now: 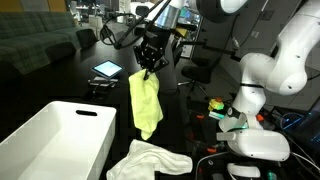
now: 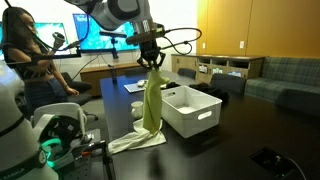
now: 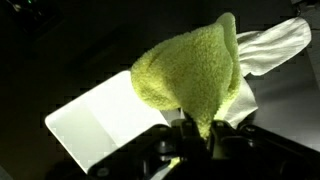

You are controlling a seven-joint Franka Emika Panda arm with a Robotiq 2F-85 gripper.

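A yellow-green cloth (image 1: 146, 105) hangs from my gripper (image 1: 150, 72), which is shut on its upper end. In exterior view 2 the cloth (image 2: 153, 103) dangles just to the left of the white box. The wrist view shows the cloth (image 3: 190, 70) spreading out beyond the fingers and covering much of the scene below. A white cloth (image 1: 150, 160) lies crumpled on the dark table, below and nearer than the held one. To the left in exterior view 1 stands an open white box (image 1: 62, 135); its visible floor is bare.
A tablet-like item (image 1: 107, 69) lies on the table behind the box. The robot's white base (image 1: 258, 143) is at the right, with small coloured items (image 1: 216, 105) near it. Dark table (image 2: 225, 150) with a black device lying on it stretches to the right of the box in exterior view 2.
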